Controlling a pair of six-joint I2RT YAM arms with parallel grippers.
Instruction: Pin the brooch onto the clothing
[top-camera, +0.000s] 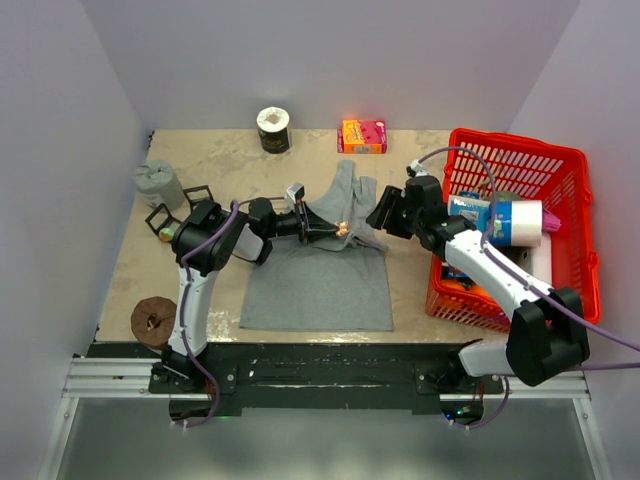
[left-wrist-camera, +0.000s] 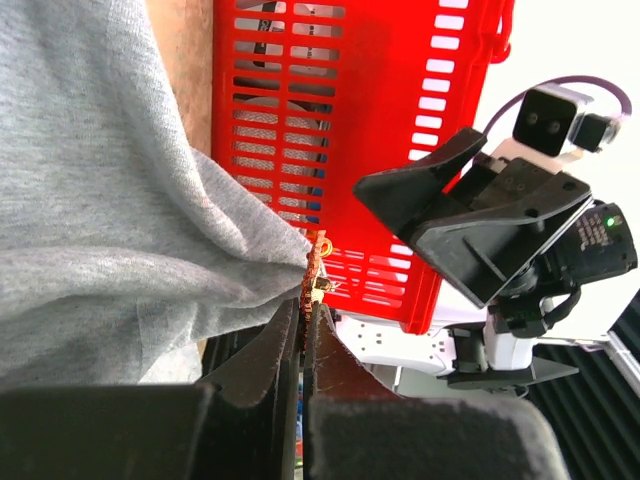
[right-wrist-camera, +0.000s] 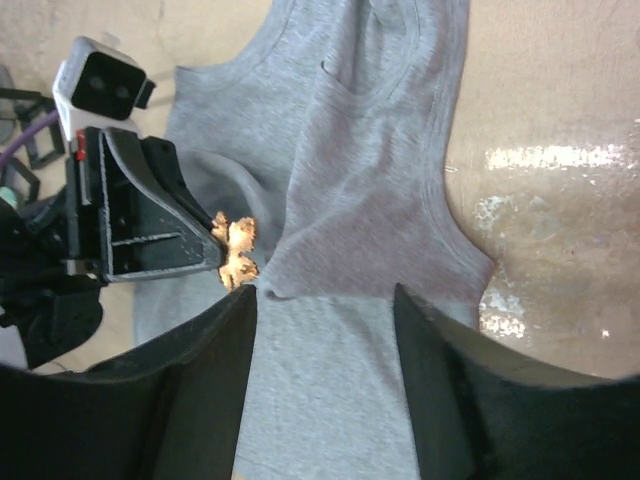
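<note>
A gold brooch (right-wrist-camera: 236, 250) sits at the tip of my left gripper, which is shut on it. The brooch (left-wrist-camera: 314, 268) shows edge-on in the left wrist view, right beside the pulled-up fold of the grey clothing (left-wrist-camera: 200, 230). Whether its pin passes through the fabric I cannot tell. The garment (top-camera: 320, 295) lies spread on the table, its upper part bunched. To the right of the brooch, over the garment's right side, my right gripper (top-camera: 378, 226) stands open, its fingers (right-wrist-camera: 215, 370) apart with nothing between them.
A full red basket (top-camera: 565, 160) stands at the right, under the right arm. Along the back are a dark can (top-camera: 273, 130) and a pink-orange box (top-camera: 362, 137). A grey roll (top-camera: 158, 185), black frames and a brown roll (top-camera: 153, 322) occupy the left side.
</note>
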